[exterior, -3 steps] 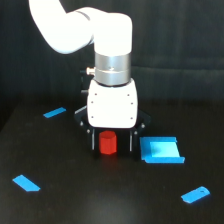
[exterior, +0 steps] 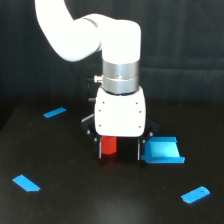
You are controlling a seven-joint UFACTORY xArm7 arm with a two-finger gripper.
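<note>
My gripper [exterior: 119, 152] points down from the white arm at the middle of the camera view. Its two thin fingers stand well apart, so it is open. A small red block [exterior: 109, 146] shows between the fingers, close beside the left one, with a clear gap to the right one. Whether the left finger touches the block I cannot tell. The block's upper part is hidden behind the white gripper body. Just right of the gripper is a blue open box [exterior: 165, 158], its left edge close to the right finger.
Blue tape marks lie on the dark table: a back left strip [exterior: 54, 112], a front left strip [exterior: 26, 183] and a front right strip [exterior: 195, 195]. Bare table fills the front and the left side.
The arm and gripper have shifted a little to the right. The red block is now nearer the left finger than before. The blue box appears nearly unchanged.
</note>
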